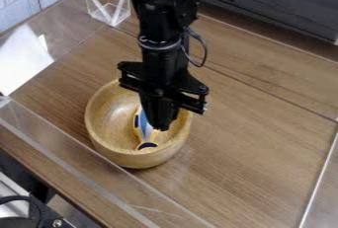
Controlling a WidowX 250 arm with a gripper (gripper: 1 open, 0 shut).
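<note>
A wooden bowl (113, 133) stands on the table at the centre-left. In it lies a small elongated object (145, 133), blue or silvery with yellow and dark parts. My black gripper (161, 120) points down over the bowl, its fingertips shut and close above or at that object, partly hiding it. Whether they touch it I cannot tell.
The bare wooden table (251, 163) is clear to the right. A white wire-like frame (109, 7) stands at the back left, and a pale sheet (20, 59) is at the left edge. A wall runs along the back.
</note>
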